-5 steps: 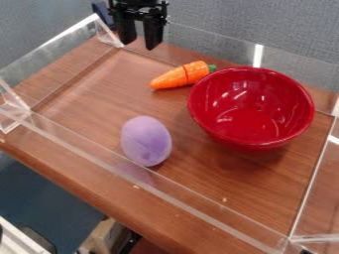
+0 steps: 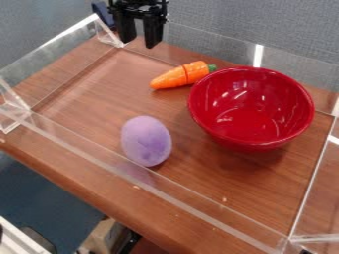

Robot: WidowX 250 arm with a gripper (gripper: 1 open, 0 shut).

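Note:
My black gripper [image 2: 139, 38] hangs at the top of the view above the back of the wooden surface, fingers apart and pointing down, nothing between them. An orange toy carrot [image 2: 179, 76] with a green top lies toward the back, right of and below the gripper. A red bowl [image 2: 252, 109] sits on the right, empty. A purple egg-shaped object [image 2: 146, 141] rests left of the bowl, nearer the front.
Clear low walls [image 2: 199, 206] enclose the wooden workspace [image 2: 93, 99]. The left and middle of the surface have free room. A blue floor and some objects show beyond the front left edge.

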